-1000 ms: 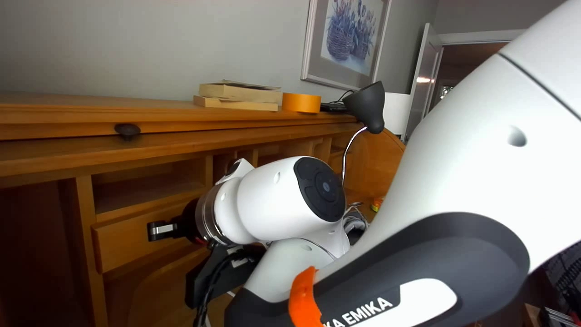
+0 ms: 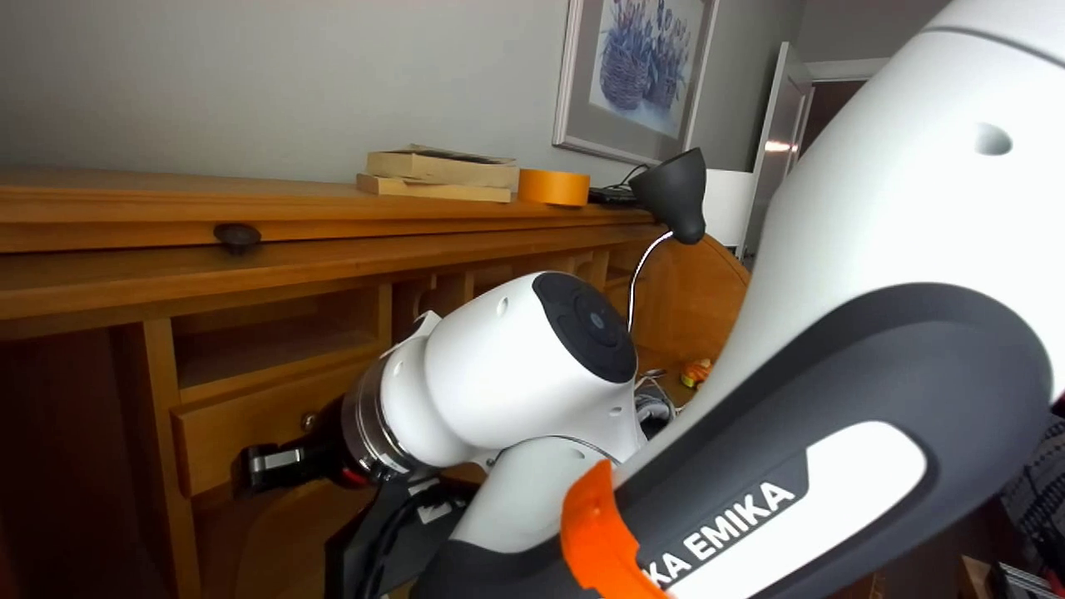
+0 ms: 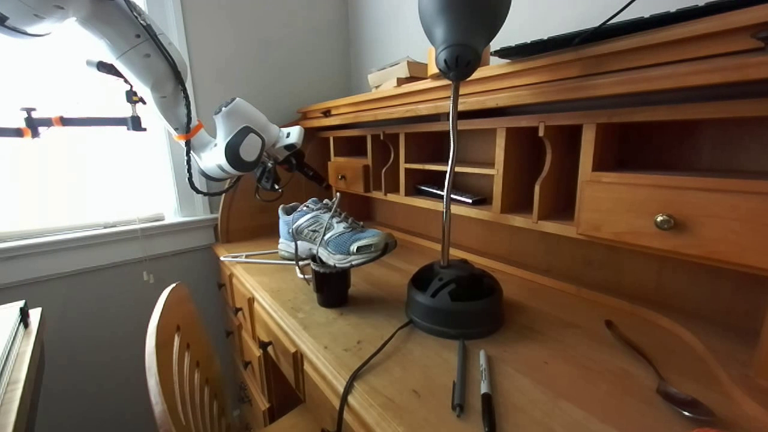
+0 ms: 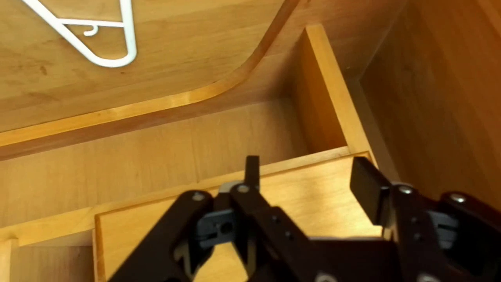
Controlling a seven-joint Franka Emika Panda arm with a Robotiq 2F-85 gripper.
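Observation:
A small wooden drawer (image 2: 235, 436) with a round knob (image 2: 309, 421) sits in the desk's upper shelving; it juts out a little from its slot in exterior view 2, where the drawer (image 3: 353, 173) is at the far end. My gripper is open in the wrist view, with its two dark fingers apart and the drawer's pale wood (image 4: 305, 197) showing between and below them. No knob shows in that view. From exterior view 1, the gripper (image 2: 265, 469) hangs at the drawer's lower part, in front of it; whether it touches is unclear.
A side wall (image 4: 437, 94) rises close on the right in the wrist view. Below on the desk lie a white hanger (image 4: 127, 28) and a shoe (image 3: 331, 230) resting on a black cup (image 3: 332, 287). A lamp (image 3: 455, 299) stands farther along.
My gripper has moved left and down across the drawer in exterior view 1. The knob, hidden before, now shows beside it.

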